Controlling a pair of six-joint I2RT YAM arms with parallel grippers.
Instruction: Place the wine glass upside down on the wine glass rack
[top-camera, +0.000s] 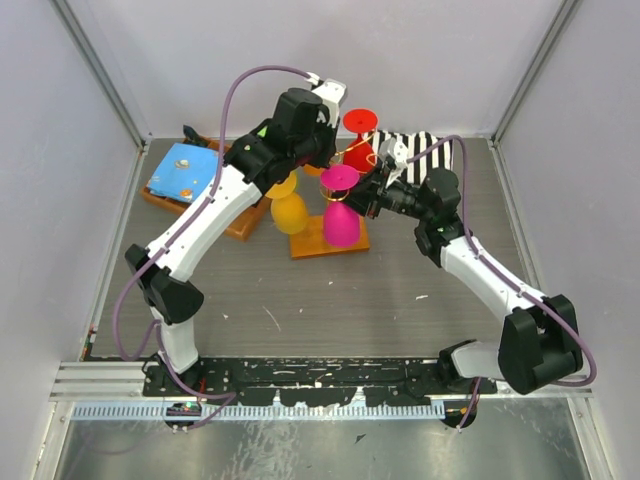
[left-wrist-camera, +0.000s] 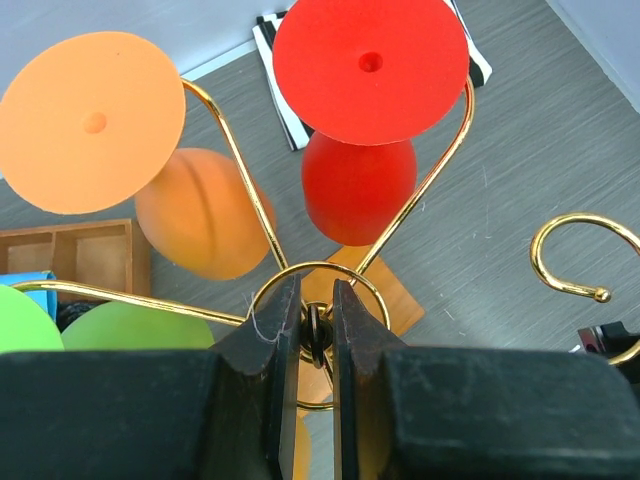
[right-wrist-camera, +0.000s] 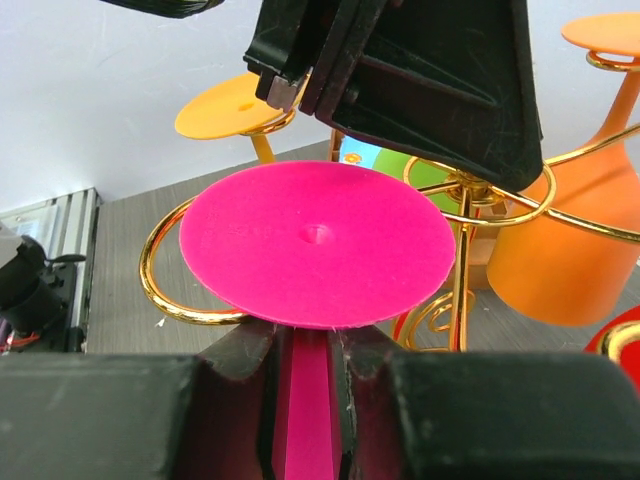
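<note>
The pink wine glass (top-camera: 341, 226) hangs upside down, its flat foot on top and its bowl below. In the right wrist view my right gripper is shut on its stem, just under the pink foot (right-wrist-camera: 300, 260). A gold hook (right-wrist-camera: 165, 302) of the rack curves round beneath that foot; the fingers hide part of the contact. My left gripper is shut on the top of the rack's central post, inside the small gold ring (left-wrist-camera: 325, 266). The rack's wooden base (top-camera: 305, 245) stands on the table.
Red (left-wrist-camera: 360, 185), orange (left-wrist-camera: 205, 215), green (left-wrist-camera: 140, 328) and yellow (top-camera: 290, 214) glasses hang upside down around the rack. One gold hook (left-wrist-camera: 565, 287) is bare. A wooden tray (top-camera: 240, 227) with a blue item (top-camera: 183, 172) lies at back left. The front table is clear.
</note>
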